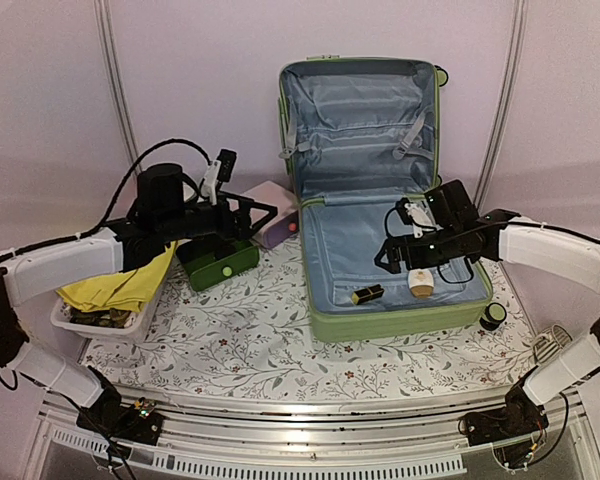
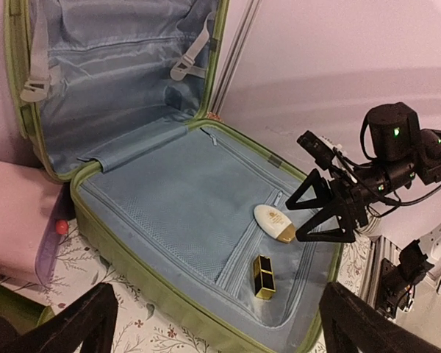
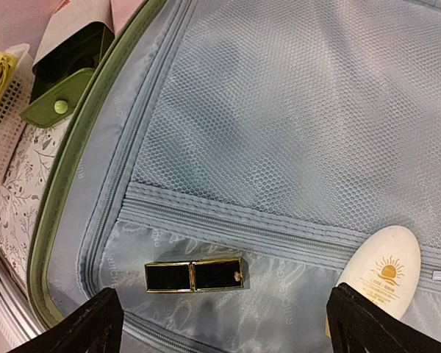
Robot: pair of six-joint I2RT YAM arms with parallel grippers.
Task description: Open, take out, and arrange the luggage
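Observation:
A pale green suitcase [image 1: 330, 326] lies open, lid upright, lined in blue-grey. In its base are a black-and-gold case [image 3: 217, 273] and a white-and-tan oval bottle [image 3: 382, 268]. My right gripper [image 1: 390, 250] hangs open over these two items, nothing between its fingers. My left gripper [image 1: 260, 218] is open and empty in the air left of the suitcase, above a green box [image 1: 218, 272] and near a pink-and-purple box [image 2: 15, 213]. A white basket [image 1: 100, 325] with yellow cloth [image 1: 120, 285] on top sits at the left.
A small dark wheel is on the suitcase's right front corner, with a striped cup-like object [image 1: 552, 345] farther right. The patterned table [image 1: 230, 340] is clear in front of the green box.

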